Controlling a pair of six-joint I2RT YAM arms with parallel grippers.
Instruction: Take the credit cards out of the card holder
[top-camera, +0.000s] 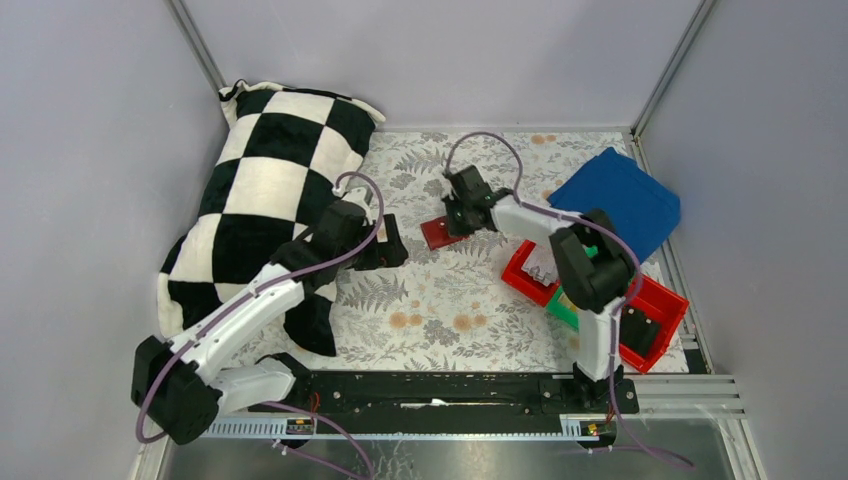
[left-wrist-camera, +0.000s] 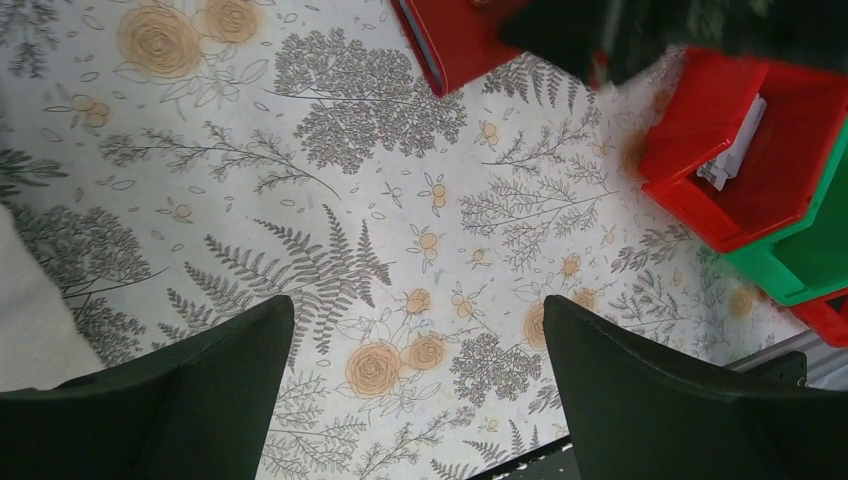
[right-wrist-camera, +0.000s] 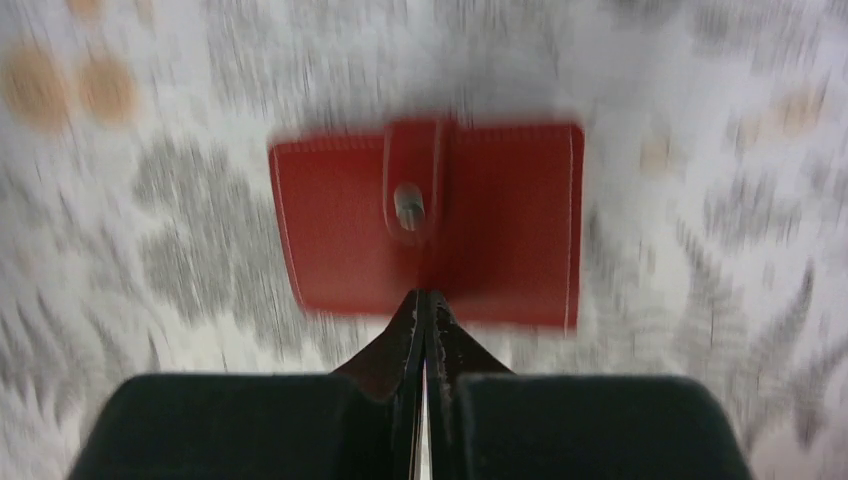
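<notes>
The red card holder (top-camera: 436, 233) lies flat on the patterned mat in the top view, its strap and metal snap facing up in the right wrist view. No cards show outside it. My right gripper is shut, its fingertips over the lower edge of the card holder (right-wrist-camera: 510, 220); whether they touch it is blurred, and nothing shows between them. To the left, my left gripper (top-camera: 396, 243) stands open and empty over the mat. In the left wrist view, one corner of the card holder (left-wrist-camera: 450, 50) shows at the top, partly behind the dark right gripper.
A black-and-white checkered cushion (top-camera: 265, 195) lies along the left side. Red and green bins (top-camera: 655, 305) stand at the right, under the right arm, with a blue cloth (top-camera: 625, 200) behind them. The mat's front middle (top-camera: 450, 320) is free.
</notes>
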